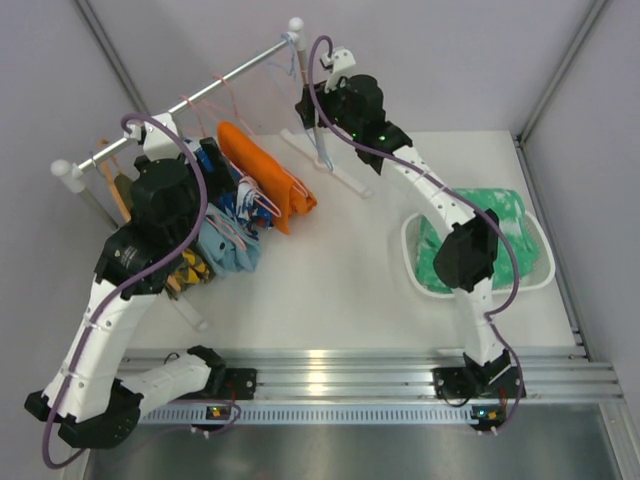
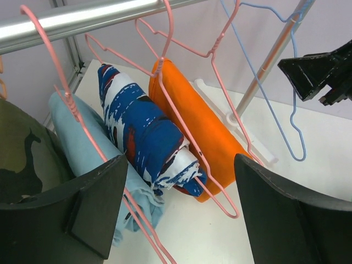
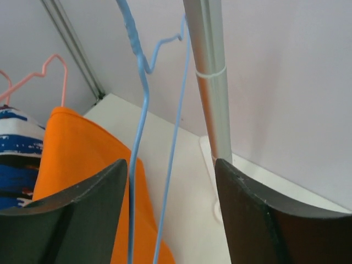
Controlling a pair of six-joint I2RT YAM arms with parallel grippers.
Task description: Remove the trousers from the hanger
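Folded clothes hang on pink hangers along the rail [image 1: 235, 73]: orange [image 1: 262, 172], patterned blue [image 2: 143, 132], light blue [image 1: 225, 240], and darker ones at the left. I cannot tell which are the trousers. My left gripper stands open at the rail's left, facing the hanging clothes, nothing between its fingers. At the rail's far end, my right gripper is part open around an empty blue hanger [image 3: 142, 115], whose wires run between its fingers.
A white bin [image 1: 540, 270] with green cloth [image 1: 475, 225] stands at the right. The silver rail post [image 3: 209, 88] is close beside my right gripper. The middle of the table is clear.
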